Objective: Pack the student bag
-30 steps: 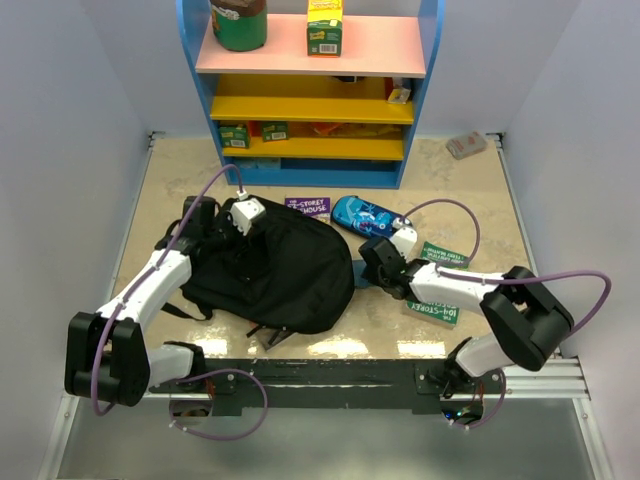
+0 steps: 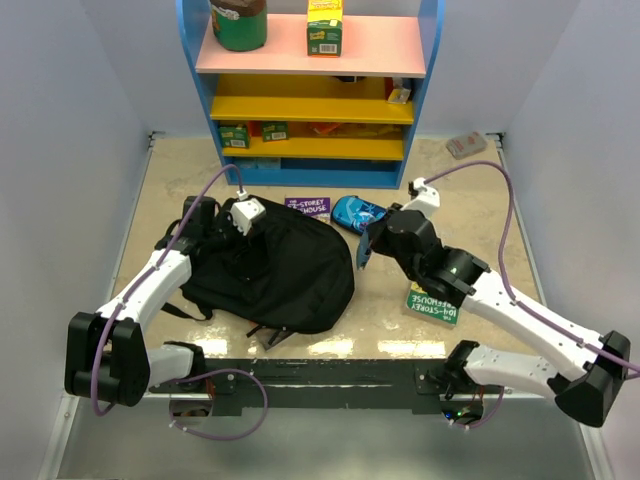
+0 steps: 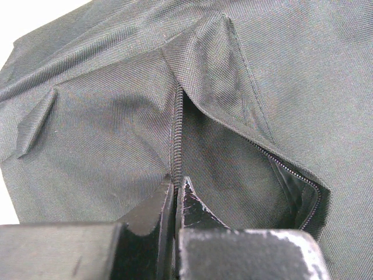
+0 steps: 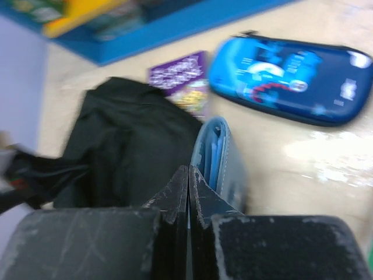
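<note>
The black bag [image 2: 300, 270] lies spread on the left. My left gripper is shut on the zipped edge of its fabric, beside an open zipped flap. My right gripper is shut on a slim grey-blue item [image 4: 230, 175], held raised right of the bag; what exactly it is cannot be told. A blue pencil case [image 4: 291, 81] lies beyond it, a purple book [image 2: 306, 207] by the bag's back edge, and green books [image 2: 432, 310] partly under the right arm.
A shelf unit [image 2: 310, 170] with boxes stands at the back. A small packet [image 2: 466, 144] lies at the back right. Side walls bound the floor; bare floor shows right of the bag.
My right gripper has risen from near the bag's right edge with the grey-blue item, its arm now more extended. My left arm has not visibly moved.
</note>
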